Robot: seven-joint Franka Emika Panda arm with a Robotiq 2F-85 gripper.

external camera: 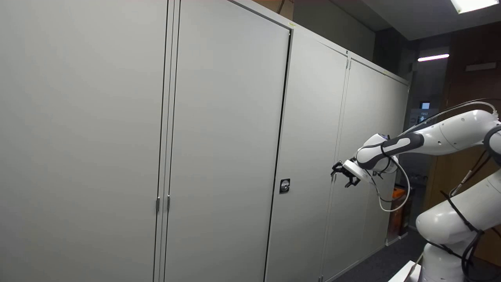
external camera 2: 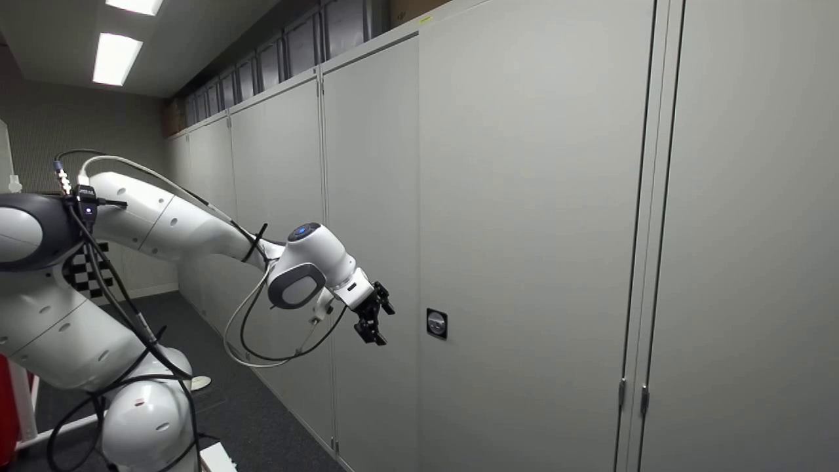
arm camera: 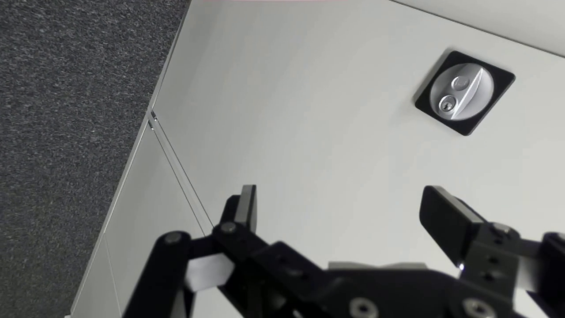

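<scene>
A round silver latch (arm camera: 461, 91) with a raised ridge and a keyhole sits on a black square plate in the grey cabinet door. In exterior view 1 the same latch (external camera: 285, 185) is at the door's edge, beside a dark vertical seam; exterior view 2 shows the latch (external camera 2: 437, 323) right of my gripper (external camera 2: 383, 319). The gripper is open, its two black fingers wide apart and nothing between them. It stands in front of the cabinet, apart from the latch, which appears above the right finger (arm camera: 450, 222) in the wrist view.
Tall grey cabinet doors (external camera: 225, 141) form a wall in front of the arm, all closed. Slim hinges (external camera 2: 621, 393) mark some seams. Dark carpet (arm camera: 79, 132) runs along the cabinet's foot. Cables (external camera 2: 236, 358) hang in a loop below the wrist.
</scene>
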